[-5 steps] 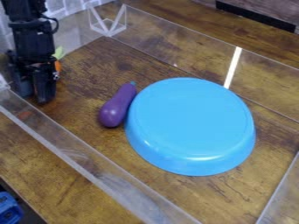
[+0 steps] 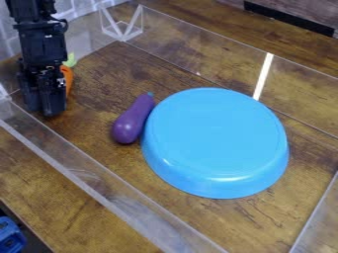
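The black gripper (image 2: 42, 91) is low at the far left, just inside the clear-walled area, over an orange object (image 2: 66, 79) that is mostly hidden behind it; whether the fingers hold it cannot be told. To the right, a purple eggplant (image 2: 132, 120) lies on the wooden floor beside a large upturned blue bowl or dish (image 2: 211, 139).
Clear plastic walls (image 2: 119, 210) border the wooden surface (image 2: 158, 59). A blue object (image 2: 8, 237) sits at the bottom left outside the wall. The back middle and the right front of the floor are clear.
The gripper has shifted slightly to the right over the last second. The eggplant and blue dish have not moved.
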